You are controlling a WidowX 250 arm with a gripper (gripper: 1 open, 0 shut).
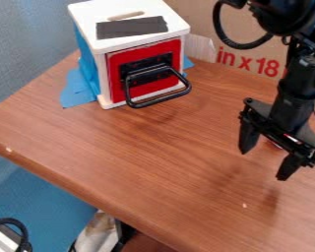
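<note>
My black gripper [264, 159] hangs over the right part of the wooden table, its two fingers spread apart and angled down. Behind it, mostly hidden, is a small red object [271, 140]. A white toy oven [153, 20] with a red front [134, 59] and a black handle stands at the back centre, with a dark flat piece and a small wooden stick on top.
The wooden tabletop [134, 172] is clear across the middle and front. A blue sheet [76, 91] lies under the oven. A cardboard box [236, 61] stands at the back right. Cables and other items sit below the table's front-left edge.
</note>
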